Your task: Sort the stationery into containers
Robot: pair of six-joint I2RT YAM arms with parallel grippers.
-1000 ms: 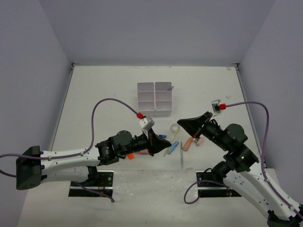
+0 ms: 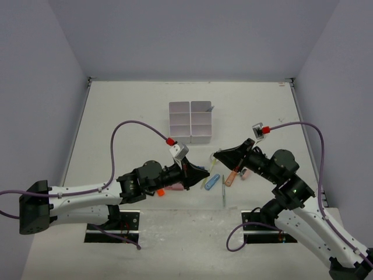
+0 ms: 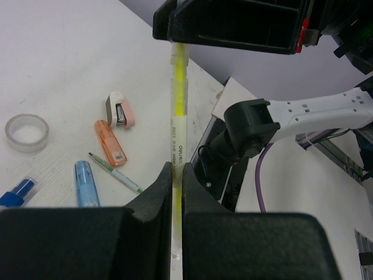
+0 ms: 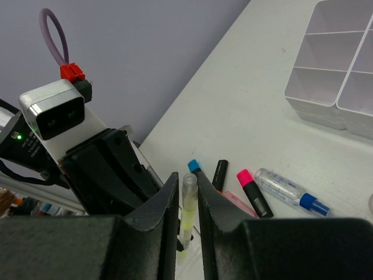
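A slim white and yellow pen [image 3: 179, 131] stands lengthwise in the left wrist view. My left gripper is shut on it at the lettered part of its barrel. The other end of the pen reaches the dark fingers of my right gripper [image 2: 215, 154]. In the right wrist view, the pen's pale tip [image 4: 189, 182] shows between those fingertips; whether they grip it is unclear. At the back of the table stands a white divided container [image 2: 190, 121], one slender item lying in a right-hand compartment.
Below the grippers lie a blue item [image 3: 86, 185], an orange one [image 3: 110, 142], a green pen [image 3: 116, 173], a stapler [image 3: 120, 109] and a tape ring [image 3: 27, 133]. A pink-capped marker [image 4: 254, 192] and clear tube [image 4: 291, 191] lie beside them.
My right gripper has moved a little left and down in the top view, up to the pen's far end, covering part of the tape ring. The left arm has hardly moved, still with the pen.
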